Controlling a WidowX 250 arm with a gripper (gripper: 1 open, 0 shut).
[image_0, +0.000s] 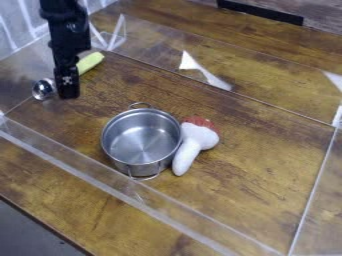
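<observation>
My black gripper (66, 86) is at the upper left, low beside a small shiny metal object (43, 89), its fingers open as far as they show. A pale yellow-green item (90, 62) lies just behind it, partly hidden by the gripper. A steel pot (140, 140) stands in the middle of the wooden table, with a white toy mushroom with a red (201, 123) cap against its right side.
Clear acrylic walls (160, 222) border the work area on the wooden table (247, 190). The right half of the table is bare.
</observation>
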